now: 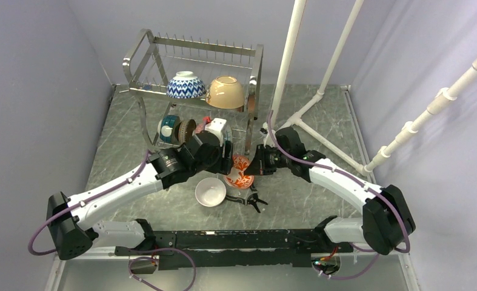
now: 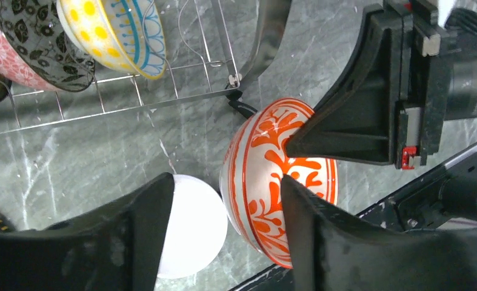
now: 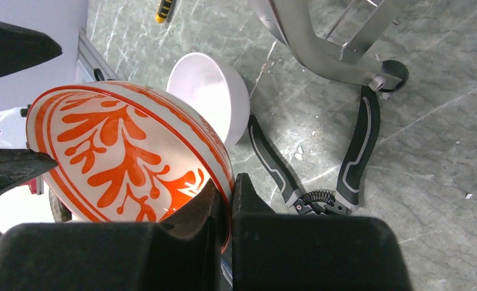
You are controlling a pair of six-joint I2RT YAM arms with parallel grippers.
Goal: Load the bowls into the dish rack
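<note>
An orange-patterned bowl (image 1: pixel 239 173) (image 2: pixel 266 188) (image 3: pixel 120 151) hangs tilted between the grippers below the rack. My right gripper (image 1: pixel 254 163) is shut on its rim. My left gripper (image 1: pixel 223 163) stands part open just beside the bowl, its blurred fingers apart in the left wrist view. A white bowl (image 1: pixel 210 191) (image 3: pixel 226 103) sits on the floor. The rack (image 1: pixel 254 73) holds a blue zigzag bowl (image 1: pixel 185 88) and a tan bowl (image 1: pixel 225 91) on top, and several bowls (image 2: pixel 111 33) on the lower level.
Black-handled pliers (image 1: pixel 254 200) (image 3: pixel 363 139) lie on the marble floor near the white bowl. White pipes (image 1: pixel 333 145) stand right of the rack, with side walls on both sides. The floor left of the white bowl is mostly clear.
</note>
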